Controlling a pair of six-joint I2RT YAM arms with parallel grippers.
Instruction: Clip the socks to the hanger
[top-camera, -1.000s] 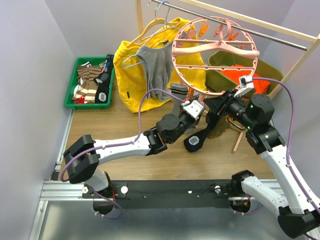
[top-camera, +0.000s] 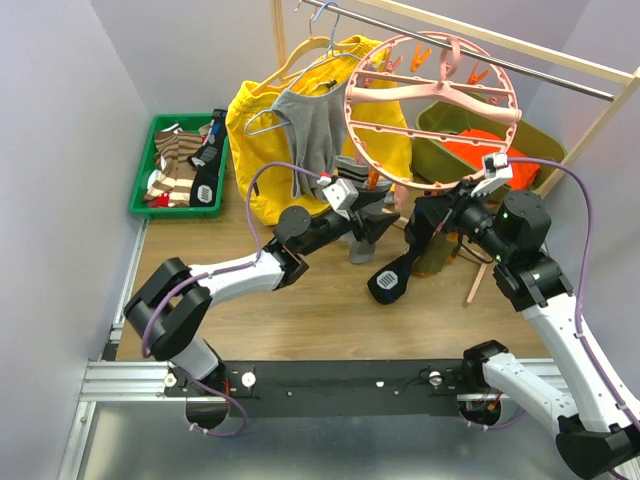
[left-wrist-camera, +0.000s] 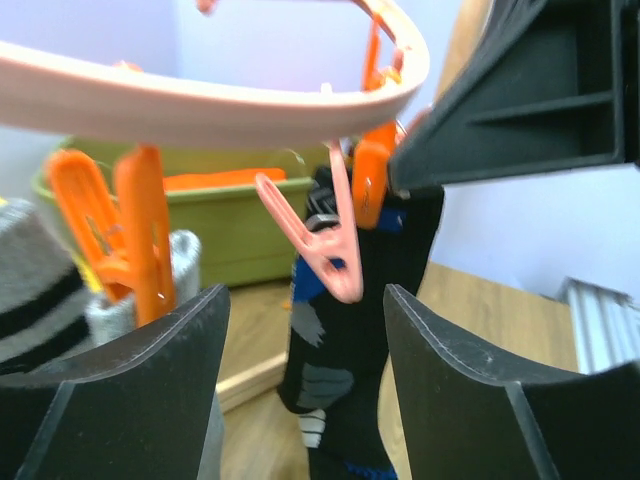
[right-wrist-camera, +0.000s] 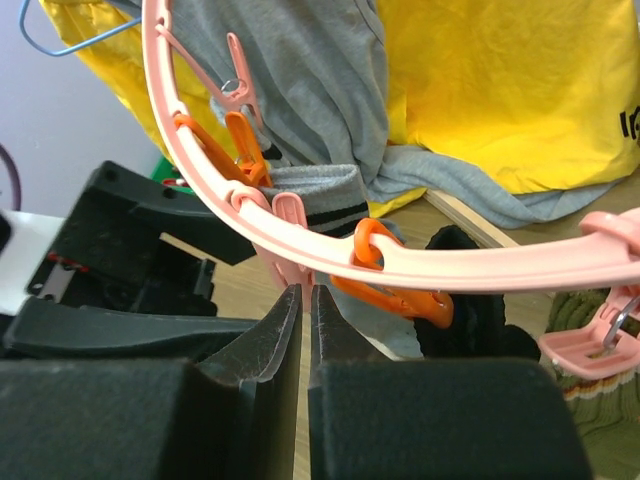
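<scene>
A pink round clip hanger hangs from the rail with pink and orange clips. A striped grey sock hangs at its left-front, and a black sock hangs further right, beside a green sock. My left gripper stands open just short of a pink clip, with the clip and a black sock beyond it visible between its fingers. My right gripper is shut at the hanger's front rim; what it holds is hidden, though a pink clip lies just beyond its tips.
A green basket of socks stands at the back left. Yellow and grey garments hang behind. An olive bin stands at the back right. Bare table lies in front.
My left arm has drawn back to the left from the hanger's front clips. The right arm has hardly moved.
</scene>
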